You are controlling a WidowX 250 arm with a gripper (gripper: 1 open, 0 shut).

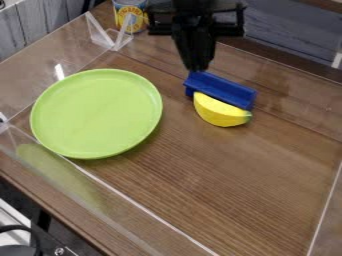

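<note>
My gripper (197,45) is at the top centre, dark, above and behind a blue block (230,92); whether it is open or shut is hard to see. A yellow wedge-shaped piece (219,112) lies just in front of the blue block, touching it. A large green plate (96,114) lies to the left on the wooden surface.
A can (130,14) stands at the back left, partly hidden by the arm. The front and right of the wooden surface (227,200) are clear. Clear panels edge the left and right sides.
</note>
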